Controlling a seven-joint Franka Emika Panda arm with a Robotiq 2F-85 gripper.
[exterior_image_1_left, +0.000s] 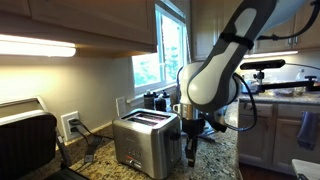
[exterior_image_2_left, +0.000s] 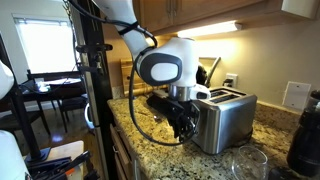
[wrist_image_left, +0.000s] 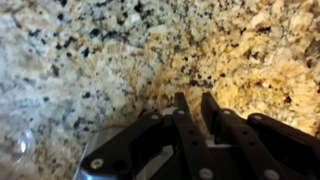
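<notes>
My gripper (exterior_image_1_left: 190, 156) points down beside the right end of the silver toaster (exterior_image_1_left: 136, 146). In exterior view 2 the gripper (exterior_image_2_left: 186, 136) hangs just left of the toaster (exterior_image_2_left: 228, 124). Low in the wrist view, the two dark fingers of my gripper stand a little apart, with only speckled counter showing through the gap. Nothing is held. Part of the toaster's lever side is hidden behind the gripper in exterior view 2.
A clear glass (exterior_image_2_left: 246, 164) stands on the granite counter (exterior_image_2_left: 150, 152) in front of the toaster. A black appliance (exterior_image_2_left: 305, 145) is at the right edge. A wall outlet (exterior_image_1_left: 71, 124) with a plugged cord sits behind the toaster. Cabinets hang overhead.
</notes>
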